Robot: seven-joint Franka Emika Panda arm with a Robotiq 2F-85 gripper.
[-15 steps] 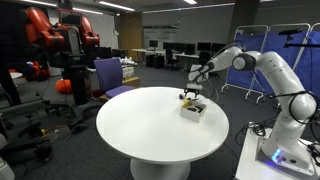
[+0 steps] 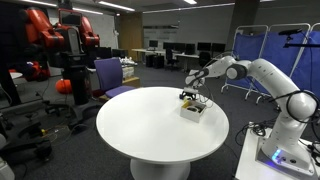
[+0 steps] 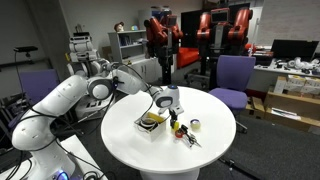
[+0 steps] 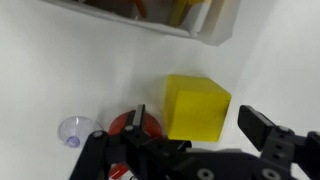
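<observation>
In the wrist view a yellow block-like object lies on the white table, close in front of the gripper, whose two fingers are spread wide with nothing between them. Left of it is a red round thing, partly covered by the gripper. A small clear, round-ended item lies farther left. Exterior view 2 has the gripper low over the table, by the yellow object. The box stands beside it with things inside; its edge crosses the top of the wrist view.
A small round item and several dark and red small things lie near the yellow object. The front of the round white table is bare. A purple chair stands beyond the table.
The arm's gripper end has come down slightly toward the table near the box. The box looks unmoved.
</observation>
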